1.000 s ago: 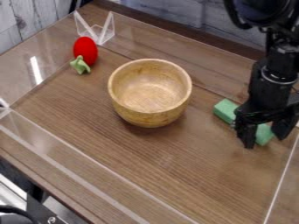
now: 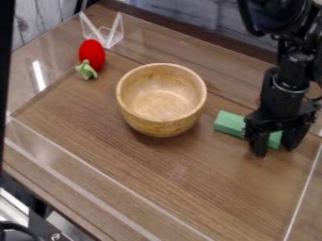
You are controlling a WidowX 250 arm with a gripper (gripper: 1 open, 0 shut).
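Note:
My black gripper (image 2: 272,132) is low on the right side of the table, over a green block (image 2: 232,122). Its fingers reach down around the block's right part; whether they are shut on it I cannot tell. The block lies on the wood, right of the wooden bowl (image 2: 161,94).
A red object (image 2: 92,53) with a green part and a white wire-like shape (image 2: 104,28) are at the upper left. The wooden table (image 2: 138,179) is clear across its front and middle left.
The gripper has shifted slightly left and down. The green block has moved a little to the left, with more of its left part showing.

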